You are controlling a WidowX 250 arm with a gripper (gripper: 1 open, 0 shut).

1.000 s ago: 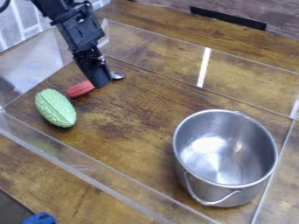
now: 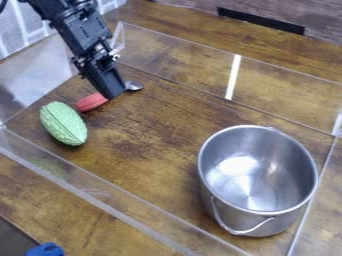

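The black gripper (image 2: 110,82) reaches in from the top left and is low at the back left of the wooden area, over a red object (image 2: 90,102) and beside a small silvery piece (image 2: 132,86). Its fingertips are dark and small in the view; I see nothing clearly held between them. A pale green ribbed oblong object (image 2: 63,123) lies just in front of the red one. A steel pot (image 2: 258,160) with a wire handle stands at the front right.
Clear low walls border the wooden area (image 2: 160,140), whose middle is bare. A white strip (image 2: 233,76) lies at the back. A blue object (image 2: 44,248) is at the bottom left corner, outside the walls.
The arm and gripper have shifted very slightly at the back left. The objects have not visibly moved.
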